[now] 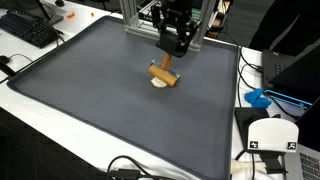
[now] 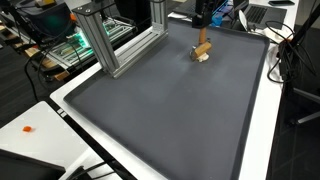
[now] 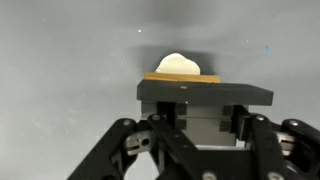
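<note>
A tan roller-like tool [image 1: 162, 76] with an orange-brown upright handle [image 1: 166, 62] hangs or rests at the far part of the grey mat. My gripper [image 1: 168, 53] is above it, shut on the handle. A small pale round piece [image 1: 159, 84] lies on the mat at the tool's near side. In the second exterior view the tool [image 2: 202, 49] is at the far right, with the pale piece [image 2: 204, 57] by its lower edge. In the wrist view only a strip of the tool [image 3: 182, 77] shows past the dark bar at the gripper. Whether the tool touches the pale piece cannot be told.
The grey mat [image 2: 165, 110] is clear in its middle and near parts. A pale metal frame [image 2: 128, 45] stands at its edge. Beyond the mat lie a keyboard [image 1: 30, 28], a blue item [image 1: 258, 98] and a white device [image 1: 272, 133].
</note>
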